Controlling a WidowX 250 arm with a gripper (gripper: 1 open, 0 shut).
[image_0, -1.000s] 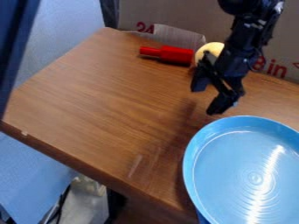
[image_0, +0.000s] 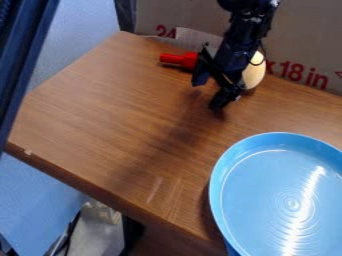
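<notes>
My black gripper hangs over the back of the wooden table, its fingers part spread and pointing down. Just left of it lies a red cylindrical object. A pale yellow round object is behind the gripper, partly hidden by it. I cannot tell whether anything is between the fingers. A light blue plate sits at the front right.
A cardboard box stands along the back edge. The left and middle of the table are clear. The table's left edge drops away to a blue surface.
Over the last second my gripper has moved left and back, away from the plate and closer to the red object, now covering the left side of the yellow object instead of its right.
</notes>
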